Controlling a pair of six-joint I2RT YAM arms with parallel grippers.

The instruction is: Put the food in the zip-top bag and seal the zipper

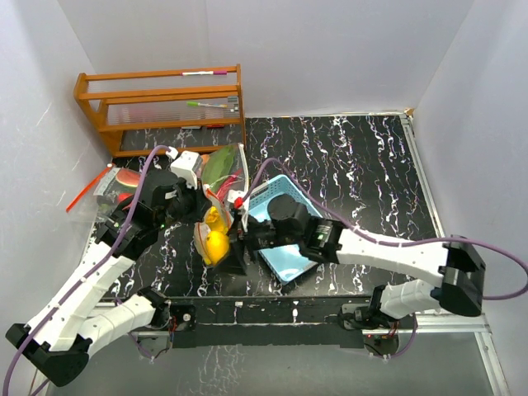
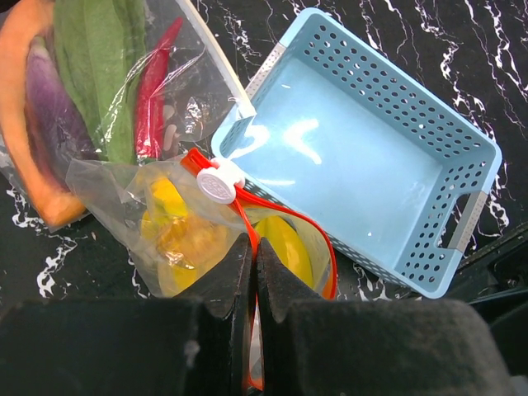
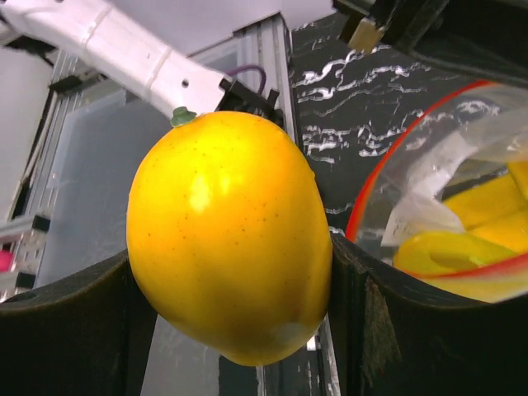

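A clear zip top bag with a red rim (image 2: 332, 262) stands open with yellow food (image 2: 175, 235) inside. My left gripper is shut on the bag's edge, the red strip running between its fingers. A round yellow-orange fruit with a green stem end (image 3: 231, 231) sits between the fingers of my right gripper, touching both sides. In the right wrist view the fruit is beside the bag mouth (image 3: 367, 202), with yellow pieces (image 3: 462, 239) visible inside. From the top, the held fruit (image 1: 217, 247) appears over the bag's front part, and the right arm partly covers the bag.
A light blue basket (image 2: 487, 177), empty where it shows, stands right of the bag. Behind the bag lies another bag of vegetables (image 1: 218, 169); a further red-sealed bag (image 1: 88, 190) is at the left. A wooden rack (image 1: 169, 95) stands at the back. The counter's right side is clear.
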